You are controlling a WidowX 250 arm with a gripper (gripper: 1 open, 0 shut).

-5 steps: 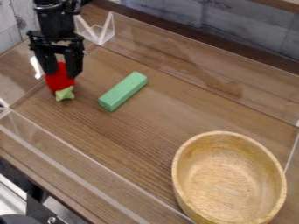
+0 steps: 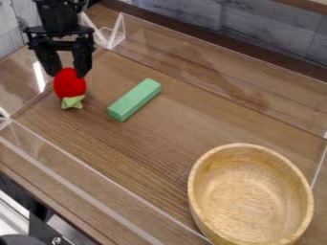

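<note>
My gripper (image 2: pixel 64 65) is at the upper left, hanging from the black arm over a red object (image 2: pixel 69 83) with a green leafy top (image 2: pixel 75 100), like a strawberry toy. The fingers are at or just above the red object's upper edge; I cannot tell whether they touch it, or whether they are open or shut.
A green bar-shaped block (image 2: pixel 134 100) lies diagonally right of the red object. A large yellow bowl (image 2: pixel 250 196) sits at the lower right. The middle and upper right of the wooden table are clear.
The gripper has shifted slightly left and up, showing more of the red object, which lies in nearly the same place.
</note>
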